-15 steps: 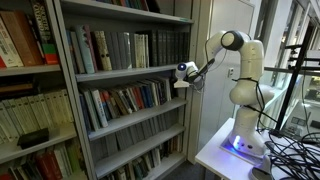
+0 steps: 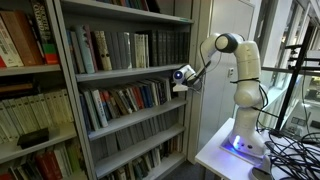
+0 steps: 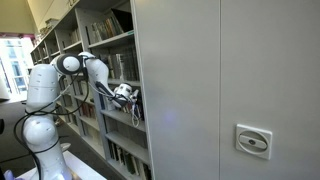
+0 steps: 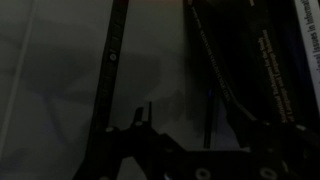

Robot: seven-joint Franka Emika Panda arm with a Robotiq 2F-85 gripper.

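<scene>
My gripper (image 2: pixel 176 88) is at the right end of a middle bookshelf, close to the books there. From the other side, the gripper (image 3: pixel 133 98) reaches in at the shelf beside the tall grey panel. Its dark outline (image 4: pixel 178 125) fills the bottom of the dim wrist view, so how far apart the fingers stand is hard to read. Dark books (image 4: pixel 262 60) with pale spine lettering stand at the upper right of that view. A grey surface shows ahead of the gripper. No held object can be made out.
Book rows (image 2: pixel 125 103) fill much of the shelf left of the gripper. Above it runs another shelf board (image 2: pixel 115 74). A tall grey panel (image 3: pixel 190 90) closes the shelf's side. The white table (image 2: pixel 222 160) under the arm is mostly bare.
The arm has shifted only slightly near the shelf in exterior view 1. No book there has visibly moved.
</scene>
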